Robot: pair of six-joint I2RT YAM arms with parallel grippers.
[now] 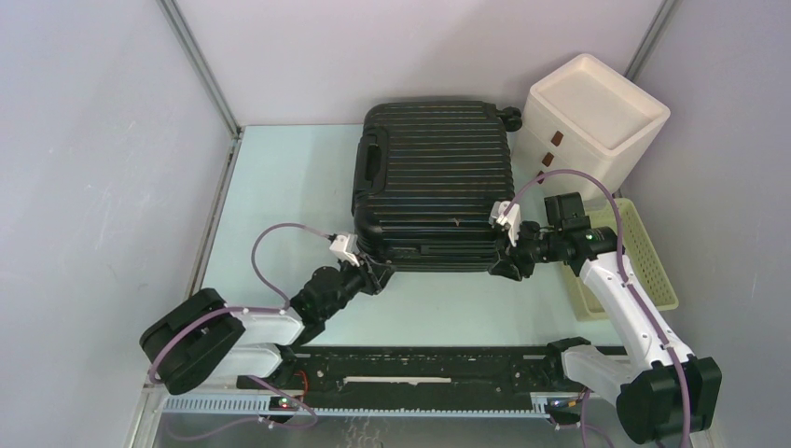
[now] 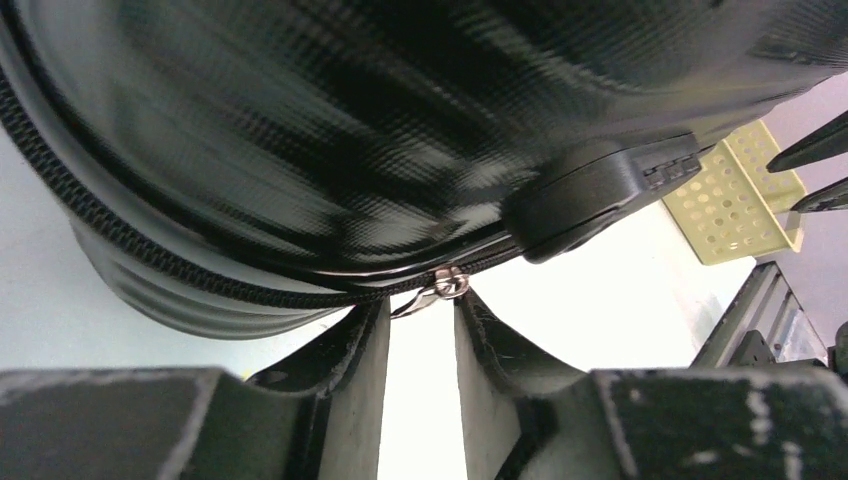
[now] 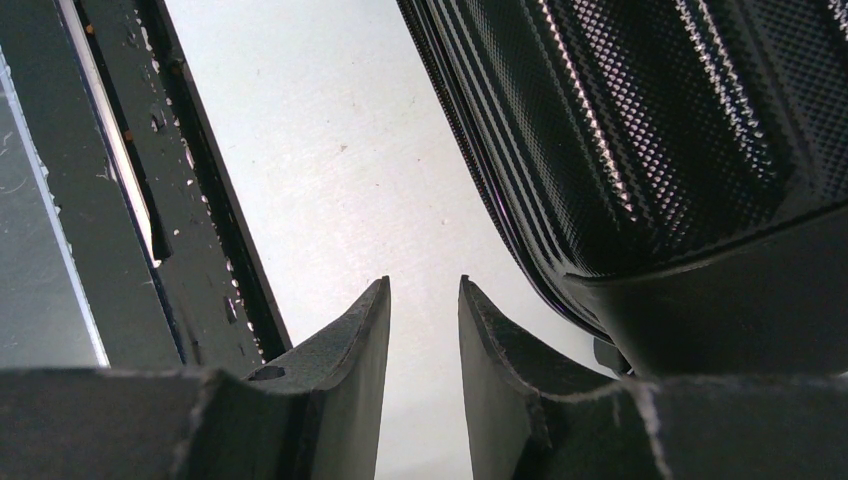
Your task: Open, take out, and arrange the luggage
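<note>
A black ribbed suitcase (image 1: 438, 154) lies closed on the pale table, its zippered side facing the front edge. In the left wrist view a silver zipper pull (image 2: 452, 284) hangs from the zipper (image 2: 240, 290). My left gripper is part open at the suitcase's front left corner, with the pull at its fingertips; whether they touch it I cannot tell. A black latch block (image 2: 610, 195) sits just right of the pull. My right gripper stands part open beside the front right corner, only bare table between its fingers.
A white drawer cabinet (image 1: 592, 121) stands at the back right, with a yellow-green basket (image 1: 644, 252) in front of it, partly behind the right arm. Table surface (image 1: 438, 313) ahead of the suitcase is clear, as is the left side.
</note>
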